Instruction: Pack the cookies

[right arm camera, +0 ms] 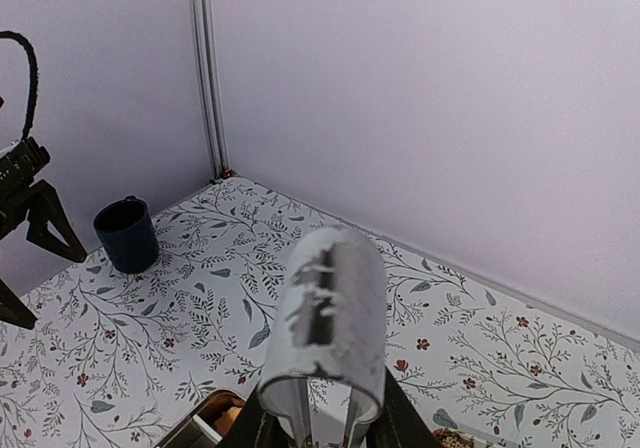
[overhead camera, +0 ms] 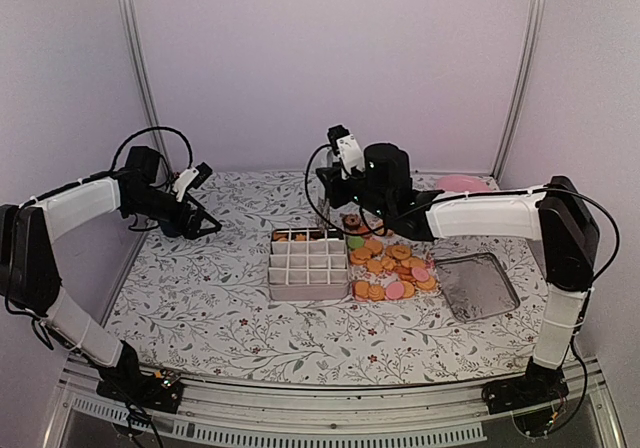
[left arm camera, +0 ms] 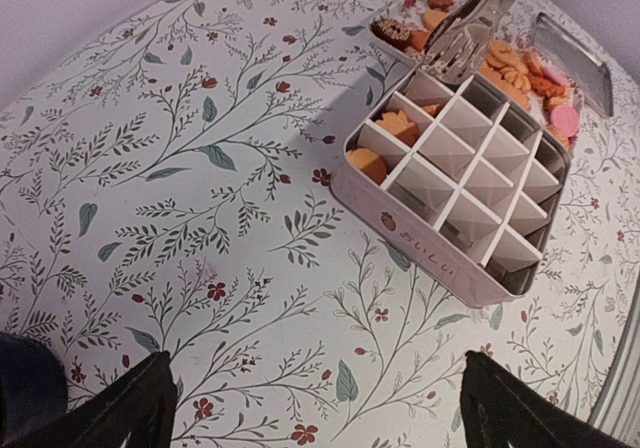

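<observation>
My right gripper is shut on metal tongs [right arm camera: 335, 298], which hang down over the far right of the pink divided box [overhead camera: 309, 292]. In the left wrist view, the tongs' tips [left arm camera: 452, 60] are at the rear corner compartment; I cannot tell whether anything is between them. Orange cookies [left arm camera: 367, 164] lie in compartments of the box's rear row, while the other rows look empty. Loose cookies [overhead camera: 400, 258] cover the cloth to the box's right. Away at the left, my left gripper [overhead camera: 213, 201] stands open and empty.
A grey metal tray [overhead camera: 480, 286] lies right of the cookies, with a pink plate [overhead camera: 463, 183] behind. A dark cup [right arm camera: 128, 236] stands by the left gripper. The patterned cloth is otherwise clear in front and left of the box.
</observation>
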